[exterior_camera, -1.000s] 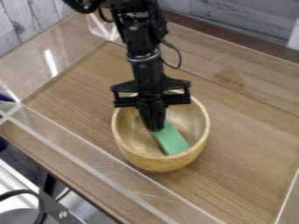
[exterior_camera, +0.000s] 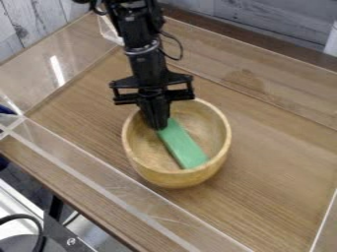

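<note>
A wooden bowl sits on the wooden table, with a green oblong object lying inside it. My black gripper is over the back left part of the bowl, at the upper end of the green object. Its fingertips are small and partly hidden in this view, and I cannot tell whether anything is between them.
The wooden table has free room to the right and left of the bowl. A black cable lies at the bottom left, and a pale wall stands at the top left.
My gripper and arm have moved back and slightly left, toward the top of the view. The bowl has shifted slightly left.
</note>
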